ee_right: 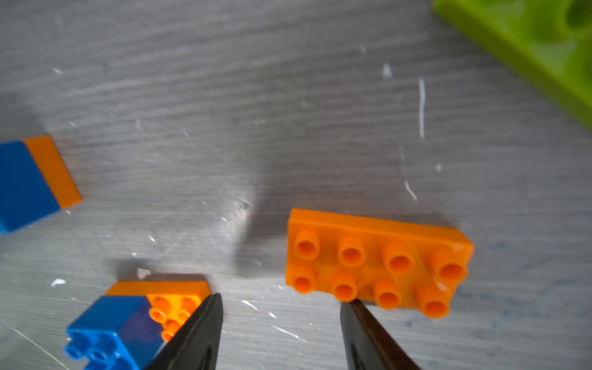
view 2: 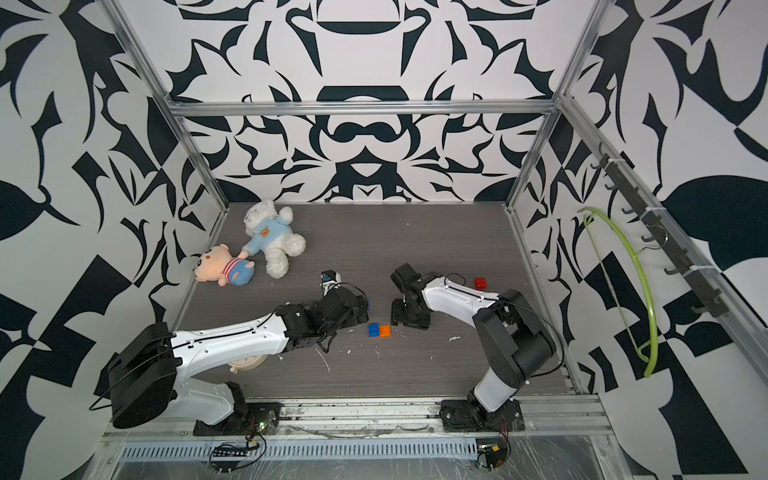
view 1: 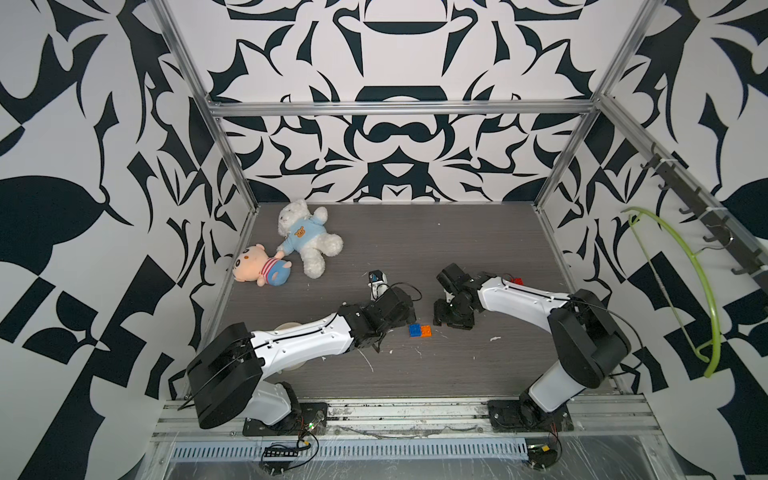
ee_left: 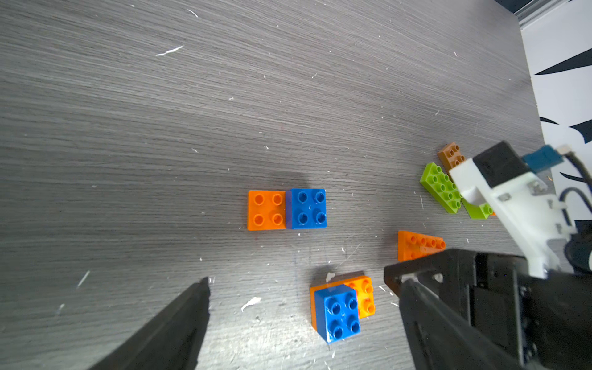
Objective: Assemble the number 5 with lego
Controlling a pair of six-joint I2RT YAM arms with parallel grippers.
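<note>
In the left wrist view a blue brick (ee_left: 306, 208) and an orange brick (ee_left: 266, 210) sit side by side on the table. Closer to the fingers is a stack: a blue brick (ee_left: 337, 313) on part of an orange brick (ee_left: 366, 299). My left gripper is open, its fingers well apart above the table and clear of the stack. My right gripper is open too, with bare table between its fingertips. Just beyond its right fingertip lies a long orange brick (ee_right: 377, 262). Both hands hide bricks from the top views.
Green bricks (ee_left: 441, 187) and a brown brick (ee_left: 451, 155) lie beyond my right gripper. A red brick (view 2: 480, 283) is farther right. A white bear (view 1: 305, 237) and a pink doll (view 1: 260, 265) occupy the left back. The table's middle back is free.
</note>
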